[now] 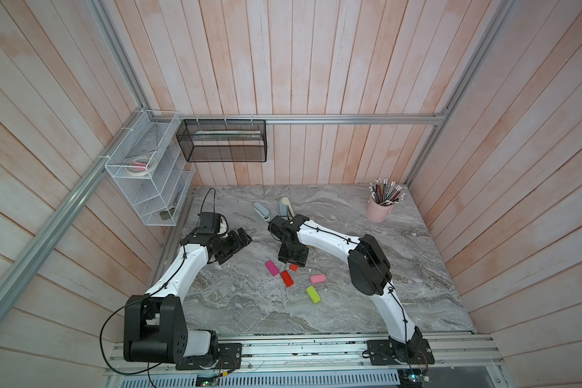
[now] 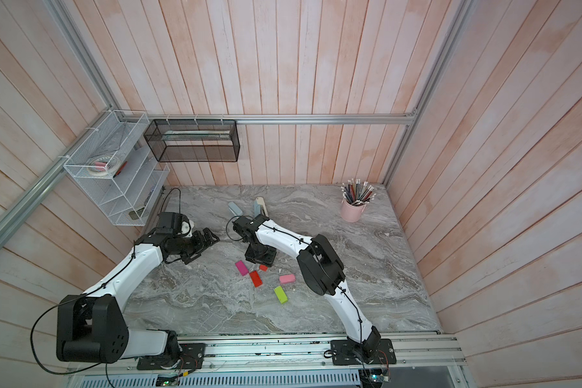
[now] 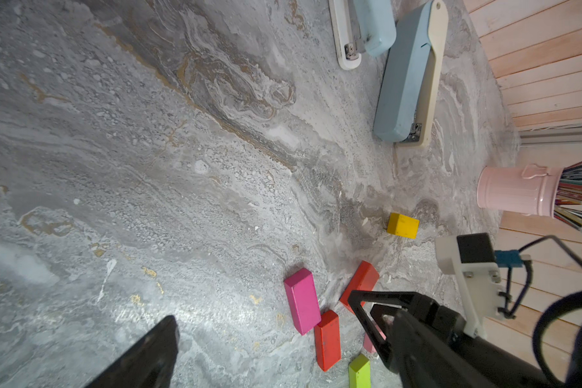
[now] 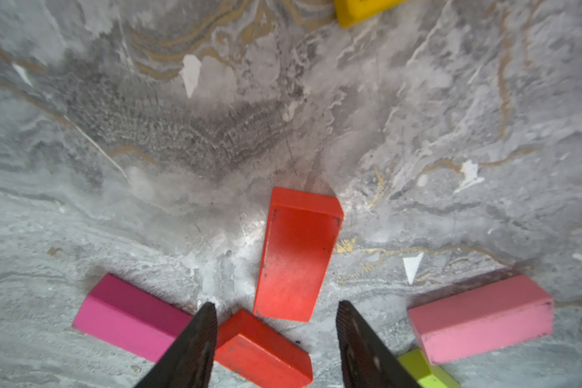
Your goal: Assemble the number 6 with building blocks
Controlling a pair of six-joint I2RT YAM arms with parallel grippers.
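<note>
My right gripper hangs open over a red block [image 4: 295,252], nothing between its fingers. A second red block [image 4: 265,355] lies just in front of it, with a magenta block [image 4: 126,310] left, a pink block [image 4: 478,317] right and a lime block [image 2: 281,294] nearer the front edge. A yellow block [image 3: 402,225] lies behind, mostly hidden by the right arm in the top views. My left gripper [image 1: 236,242] is held above the left of the table; its blurred fingers in the left wrist view stand wide apart, nothing between them.
Two staplers [image 3: 401,90] [image 3: 375,26] lie at the back middle. A pink cup of brushes [image 1: 379,210] stands at the back right. Wire racks [image 1: 148,181] and a black basket [image 1: 221,152] hang on the walls. The marble table is otherwise clear on the right and front left.
</note>
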